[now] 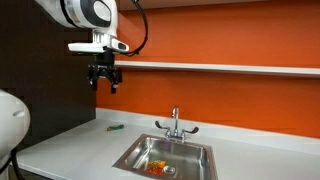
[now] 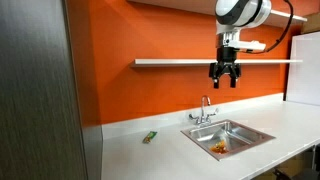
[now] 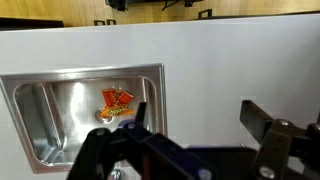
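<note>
High over the white counter, my gripper (image 1: 104, 82) hangs pointing down, its fingers wide apart and nothing between them. The wrist view looks straight down, with the gripper's (image 3: 195, 116) two dark fingers apart over bare counter, to the right of the sink. Inside the steel sink (image 3: 90, 74) lie small red and orange packets (image 3: 117, 103); exterior view 1 shows these packets (image 1: 156, 167) on the basin floor. A small green item (image 1: 115, 127) rests on the counter left of the sink, also seen as a green item (image 2: 150, 136) in exterior view 2; what it is cannot be made out.
A chrome faucet (image 1: 176, 122) with dark-tipped handles stands behind the sink. Across the orange wall runs a white shelf (image 2: 170, 63), near the arm's height. A dark panel (image 1: 55, 75) closes the left side. Wide stretches of the white counter (image 2: 135, 160) are bare.
</note>
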